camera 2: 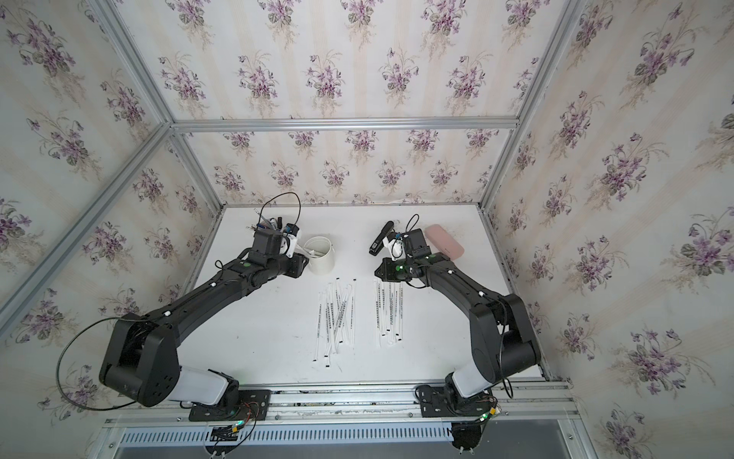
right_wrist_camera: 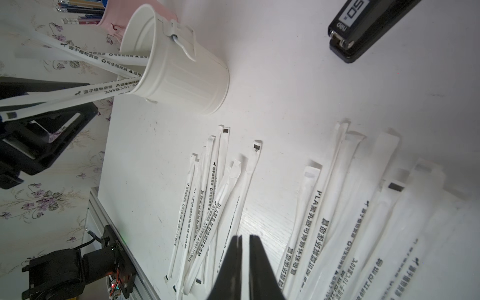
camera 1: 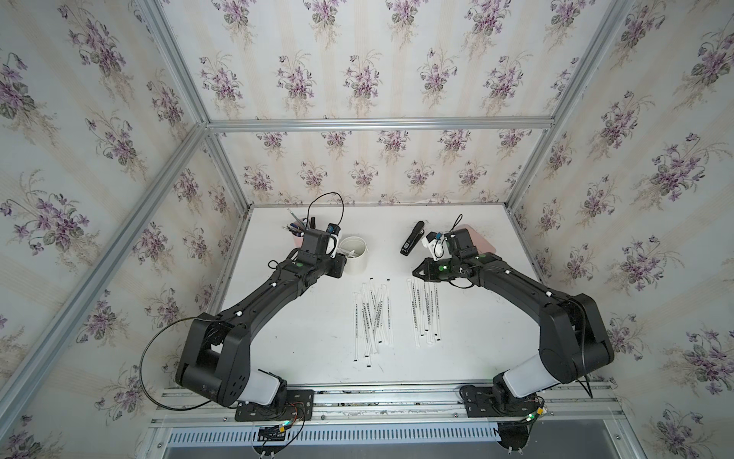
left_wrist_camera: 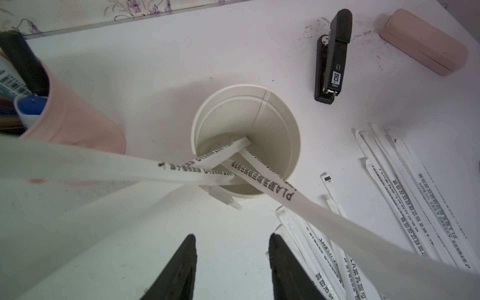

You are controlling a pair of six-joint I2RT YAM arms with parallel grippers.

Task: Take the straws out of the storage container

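A white bucket [left_wrist_camera: 245,110] holds several wrapped straws [left_wrist_camera: 260,180] jutting out over its rim. My left gripper stands open just in front of the bucket, nothing between its fingers, with straw ends passing across its view. My right gripper is shut with nothing showing between its fingertips, above the laid-out straws on the right. Two groups of straws lie on the table, one at centre front [right_wrist_camera: 215,210], the other to its right [right_wrist_camera: 360,220].
A pink cup of pens [left_wrist_camera: 80,125] stands left of the bucket. A black stapler [left_wrist_camera: 332,60] and a pink case [left_wrist_camera: 422,42] lie at the back right. The table's front left is clear.
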